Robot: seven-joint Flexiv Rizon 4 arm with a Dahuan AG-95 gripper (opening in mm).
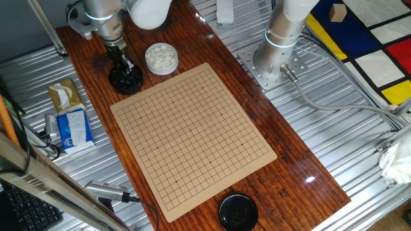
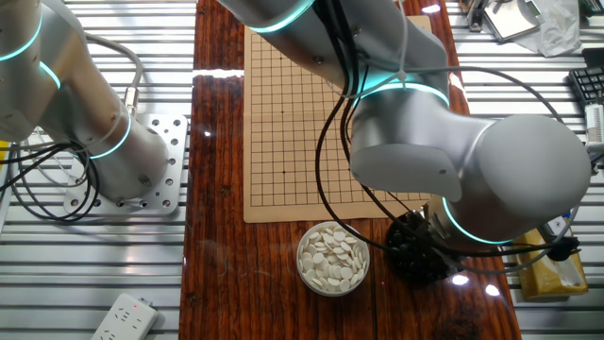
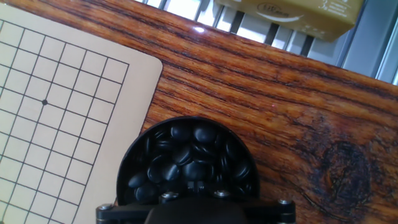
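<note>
A round black bowl (image 3: 126,163) full of glossy black stones (image 3: 182,154) stands just off a corner of the bare Go board (image 1: 192,138). My dark gripper (image 1: 126,69) points down at this bowl, its tips at or just above the stones. In the wrist view the gripper covers the bowl's near side, and the gap between its fingertips is too dark and small to make out. Whether a stone is between them does not show. Beside the black bowl is a white bowl (image 1: 161,67) of white stones (image 2: 333,257).
An empty-looking black dish (image 1: 237,212) sits by the board's opposite end on the wooden table (image 1: 289,173). Tissue packs (image 1: 76,129) lie off the table's left edge. The arm's base plate (image 1: 273,64) is at the right edge. No stones lie on the board.
</note>
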